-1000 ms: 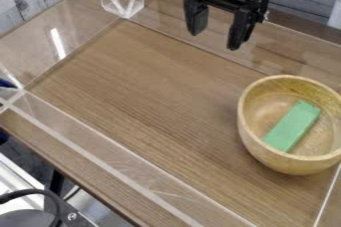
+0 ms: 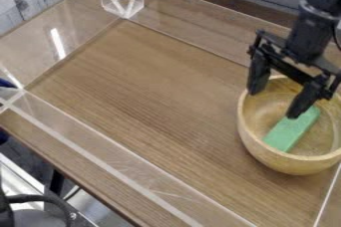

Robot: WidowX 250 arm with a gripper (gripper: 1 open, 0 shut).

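The black robot arm reaches in from the upper right of the camera view, with my gripper hanging open over a cream bowl. Its dark fingers point down at the bowl's back and upper part. Inside the bowl lies a green rectangular block, tilted diagonally, with nothing seen held between the fingers.
The wooden table is mostly clear to the left and centre. Clear strips run along its left and front edges. A white angular object sits at the back left, and dark equipment shows at the lower left.
My arm has moved from the upper middle toward the right and down, now over the bowl. The bowl and green block look unmoved.
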